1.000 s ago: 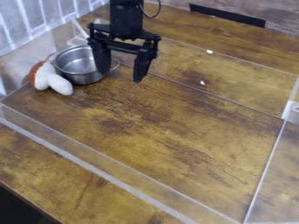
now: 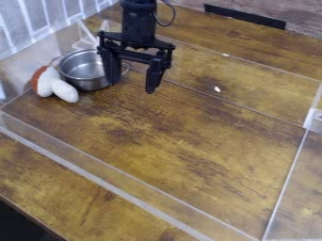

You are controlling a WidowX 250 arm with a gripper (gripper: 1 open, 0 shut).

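The black gripper [image 2: 132,66] hangs at the upper middle of the camera view, open, its two dark fingers pointing down over the wooden surface, just right of a steel bowl [image 2: 86,79]. A white plush object with an orange part [image 2: 56,87] lies left of the bowl, touching or very near it. Whether anything is inside the bowl is hard to tell.
The wooden table [image 2: 176,151] is clear in the middle, right and front. Clear plastic edging [image 2: 308,141] borders the area. A small pale object behind the bowl at the upper left is unclear.
The gripper has shifted very slightly over the last second. The bowl and plush object look unmoved.
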